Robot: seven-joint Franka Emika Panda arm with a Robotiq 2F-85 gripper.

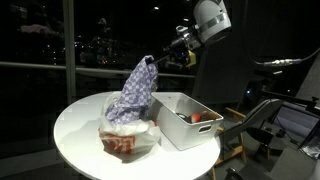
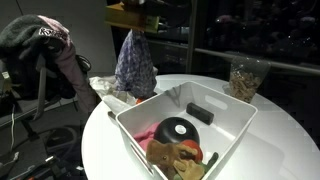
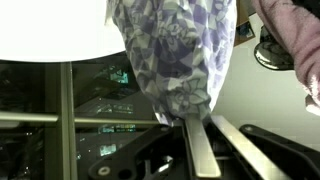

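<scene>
A purple-and-white patterned cloth (image 1: 136,92) hangs bunched from my gripper (image 1: 154,60), which is shut on its upper end. In the wrist view the cloth (image 3: 178,55) spreads out from between the fingers. Its lower part comes down to a crumpled whitish plastic bag (image 1: 128,130) on the round white table (image 1: 80,128); whether the cloth rests on the bag or goes inside it, I cannot tell. Something reddish-brown shows at the bag's front. Exterior view 2 has the cloth (image 2: 135,68) behind the bin.
A white bin (image 1: 185,133) stands beside the bag, holding a black round thing (image 2: 177,130), a brown plush toy (image 2: 175,158) and other items. A clear container of small brown pieces (image 2: 246,76) stands farther back. The table's left side is bare.
</scene>
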